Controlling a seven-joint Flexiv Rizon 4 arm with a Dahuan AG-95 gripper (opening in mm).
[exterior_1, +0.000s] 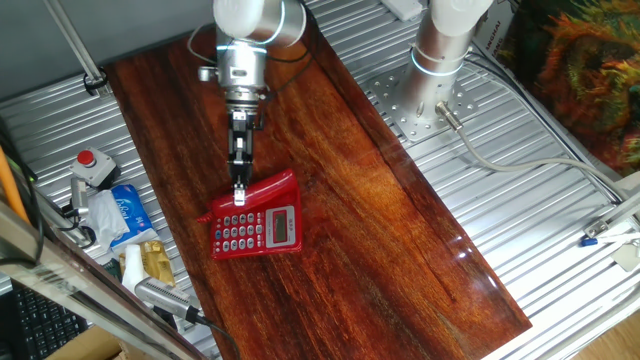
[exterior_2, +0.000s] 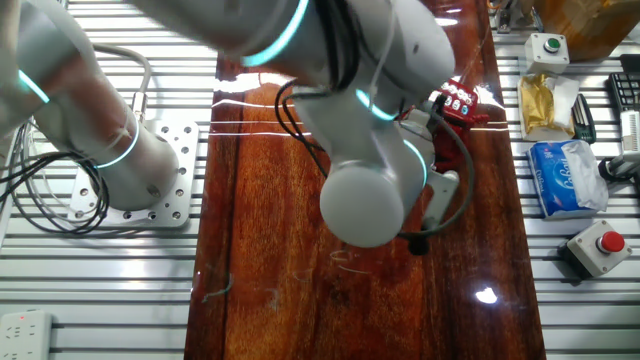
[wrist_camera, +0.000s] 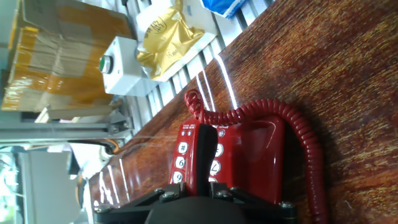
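A red telephone base with a keypad and small display lies on the wooden table. Along its upper edge in exterior view 1 runs the red handset, with my gripper shut on its middle. Whether the handset rests on the base or hangs just above it, I cannot tell. The wrist view shows the handset nearly end-on between the fingers, covering part of the keypad. A coiled red cord loops around the base. In exterior view 2 the arm hides most of the phone and the gripper.
Beyond the table's edge stand a box with a red button, a blue tissue pack, a gold packet and a cardboard box. The wooden table is bare to the right of the phone.
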